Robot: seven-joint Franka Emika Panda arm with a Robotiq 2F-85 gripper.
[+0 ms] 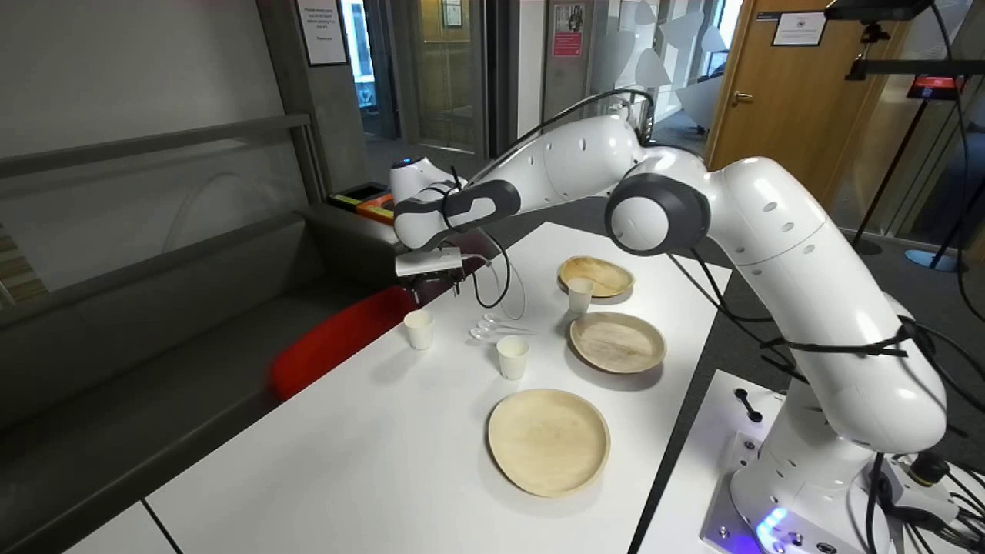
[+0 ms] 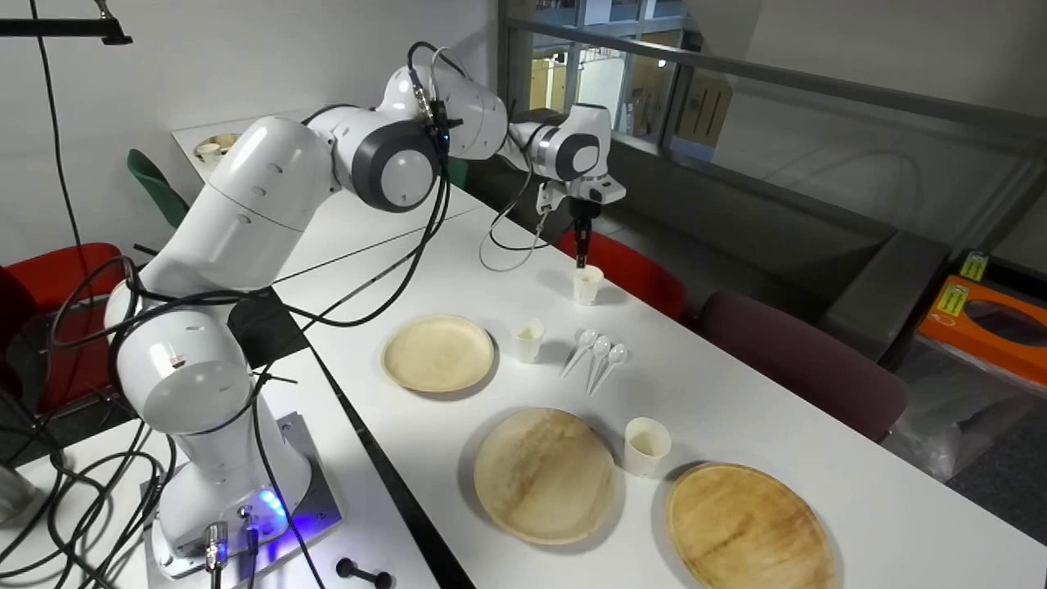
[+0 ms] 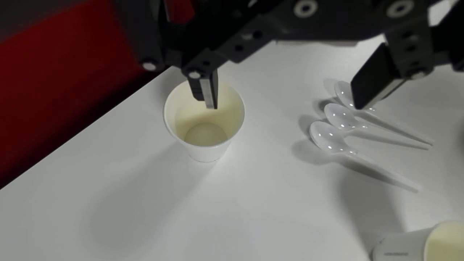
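Note:
In the wrist view my gripper is open, its two fingers wide apart and nothing between them. One finger (image 3: pixel 211 93) overlaps the far rim of a white paper cup (image 3: pixel 204 150) as seen from above; the cup stands upright and empty near the table edge. Whether that finger touches the rim, I cannot tell. The other finger (image 3: pixel 369 80) hangs over three clear plastic spoons (image 3: pixel 332 135), lying side by side. From exterior view 2, my gripper (image 2: pixel 581 263) shows just above the same cup (image 2: pixel 588 286).
Two more paper cups (image 1: pixel 512 358) (image 1: pixel 579 295) stand upright on the white table (image 1: pixel 351 462). Three round plates, one pale (image 1: pixel 549 443) and two browner (image 1: pixel 616 342) (image 1: pixel 596 276), lie along the robot's side. A red chair (image 1: pixel 342 337) borders the far edge. The table's near left is clear.

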